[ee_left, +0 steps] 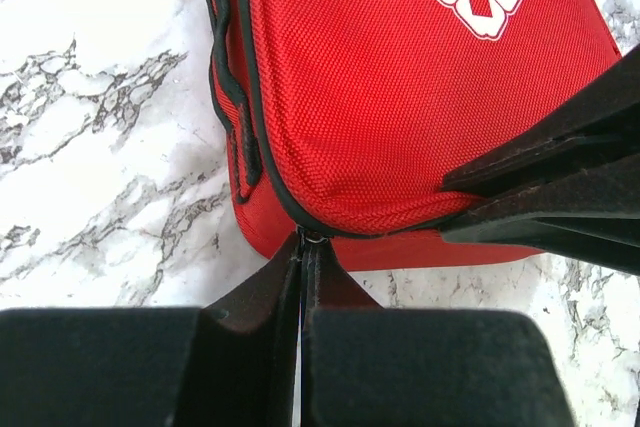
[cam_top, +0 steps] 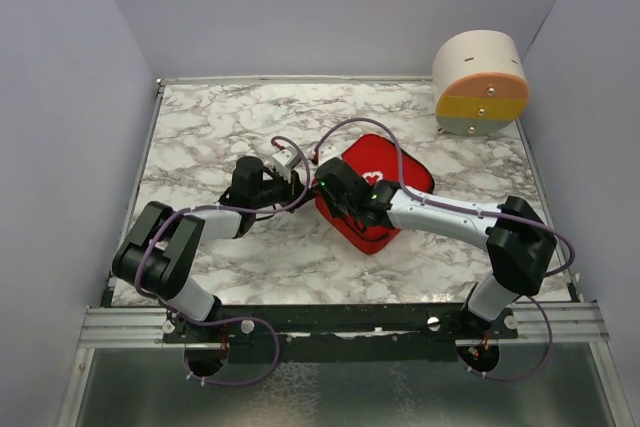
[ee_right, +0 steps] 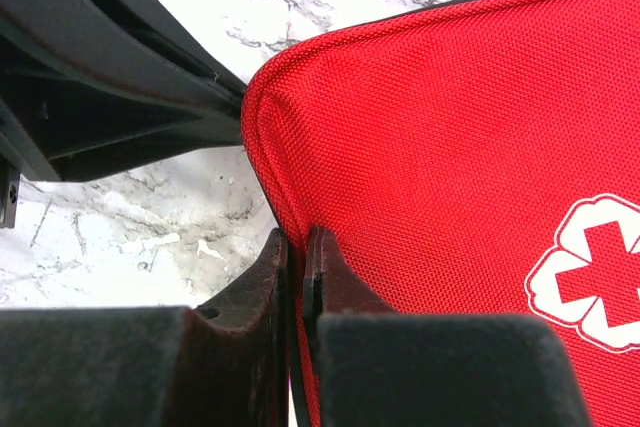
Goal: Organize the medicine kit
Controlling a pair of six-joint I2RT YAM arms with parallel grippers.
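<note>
The red medicine kit (cam_top: 405, 172) with a white cross emblem lies in the middle of the table, partly hidden under my arms. My left gripper is shut at the black-piped front edge of the kit (ee_left: 380, 107); whether fabric is between its fingertips is hard to tell. My right gripper is shut on the rim of the red fabric (ee_right: 450, 167), beside the corner. In the right wrist view the black fingers of my left gripper reach that corner.
A white rounded cabinet (cam_top: 480, 87) with coloured drawers stands at the back right. The marble table (cam_top: 190, 127) is otherwise clear at the left and back.
</note>
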